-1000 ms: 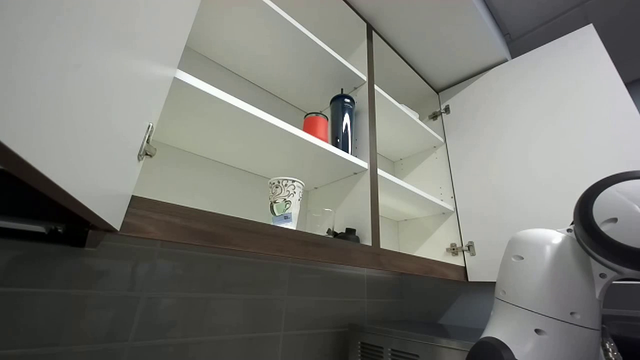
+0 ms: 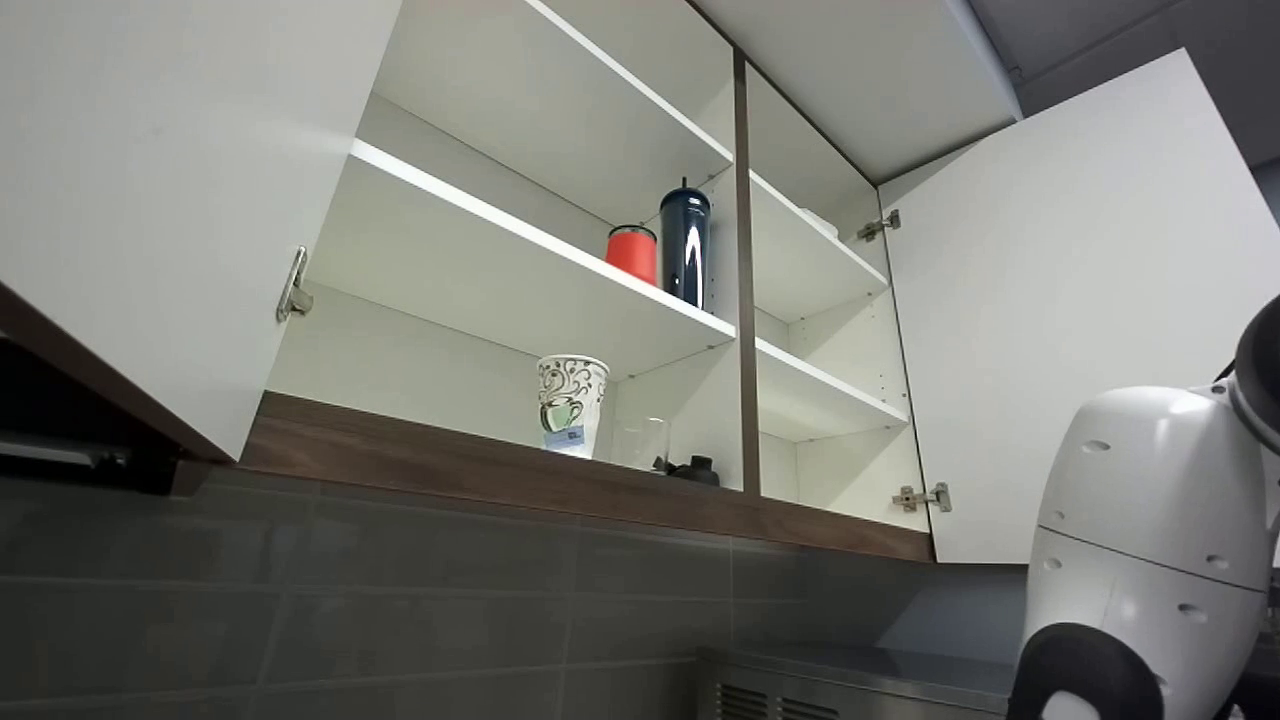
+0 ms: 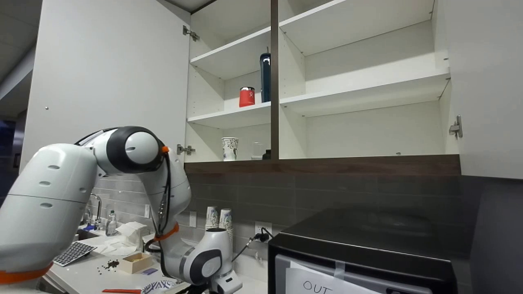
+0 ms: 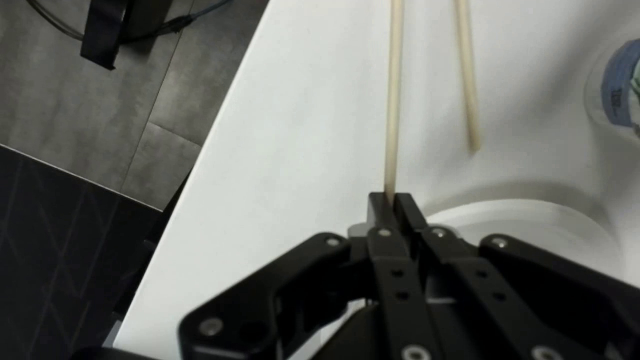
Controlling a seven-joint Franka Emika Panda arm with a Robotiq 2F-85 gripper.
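Observation:
In the wrist view my gripper is shut on a thin, pale wooden stick (image 4: 393, 96), which reaches from the fingertips to the top of the view. A second stick (image 4: 468, 78) of the same kind lies apart from it, to its right, on the white counter (image 4: 288, 126). In exterior view 2 the arm bends down toward the counter; its hand (image 3: 220, 274) is at the bottom edge, and the fingers are out of sight there. Exterior view 1 shows only an upper part of the arm (image 2: 1152, 504).
Beside the gripper is a round white plate or lid (image 4: 528, 219), partly hidden by it. A patterned paper cup with a blue label (image 4: 618, 90) stands at the right. The counter edge drops off at left. Overhead, the open cabinet holds a red cup (image 3: 247, 97) and a paper cup (image 3: 229, 148).
In exterior view 1 the arm has risen and shifted to the right. The cabinet and the things in it look the same.

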